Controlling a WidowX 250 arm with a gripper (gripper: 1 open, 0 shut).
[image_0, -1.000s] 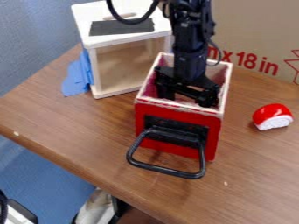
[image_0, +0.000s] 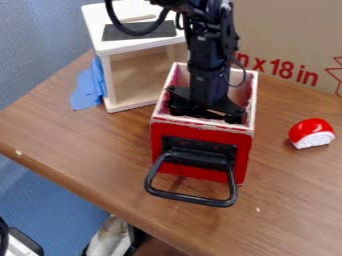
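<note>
My black gripper (image_0: 203, 106) is lowered into the open red box (image_0: 179, 138) with white rim, near its middle; its fingertips are largely hidden inside, so whether it holds anything is unclear. A black U-shaped handle (image_0: 190, 197) sticks out from the box's front. A red and white rounded object (image_0: 311, 133) lies on the table to the right, apart from the box.
A white wooden box (image_0: 132, 74) with a dark panel stands behind left, a blue cloth (image_0: 87, 86) beside it. The wooden table (image_0: 80, 140) is clear at left and front right. A cardboard sheet (image_0: 294, 45) stands at the back.
The gripper has shifted slightly to the left together with the red box. The other objects look unmoved.
</note>
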